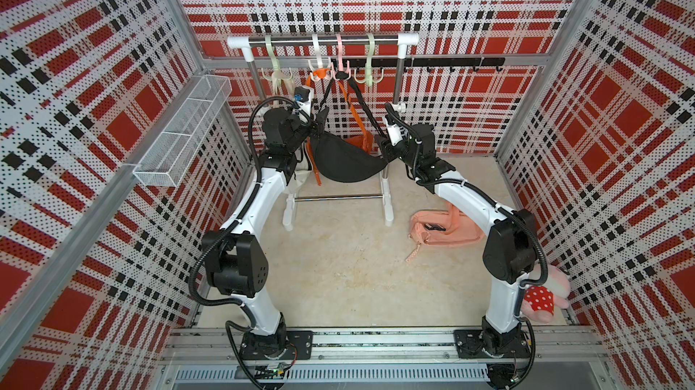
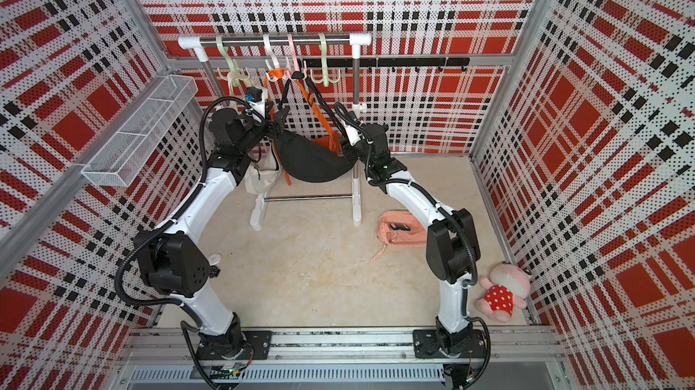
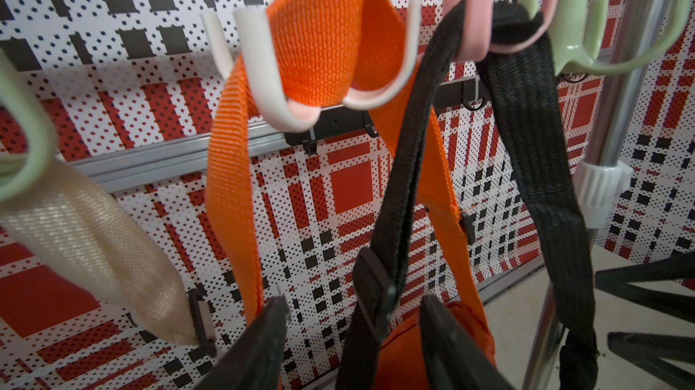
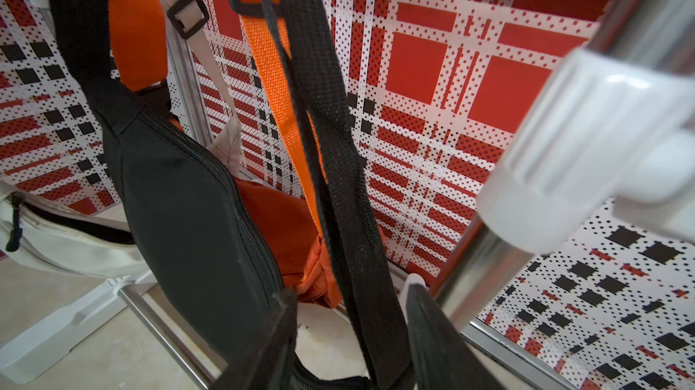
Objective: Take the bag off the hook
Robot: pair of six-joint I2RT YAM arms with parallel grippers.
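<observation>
A black bag (image 1: 349, 161) hangs by its straps from a pink hook (image 3: 474, 6) on the rack. In the left wrist view its near strap (image 3: 386, 267) runs down between the parted fingers of my left gripper. The bag's other strap (image 4: 340, 173) passes between the fingers of my right gripper, just above the bag's end. Both grippers are partly open, with a gap on either side of the straps. An orange bag (image 1: 359, 141) hangs behind, its orange strap (image 3: 318, 35) looped on a white hook (image 3: 264, 79).
A cream strap (image 3: 94, 238) hangs at the left on a green hook. The rack's right post (image 4: 492, 259), with its white collar (image 4: 564, 151), stands close to my right gripper. A pink bag (image 1: 443, 228) lies on the floor; the front middle floor is clear.
</observation>
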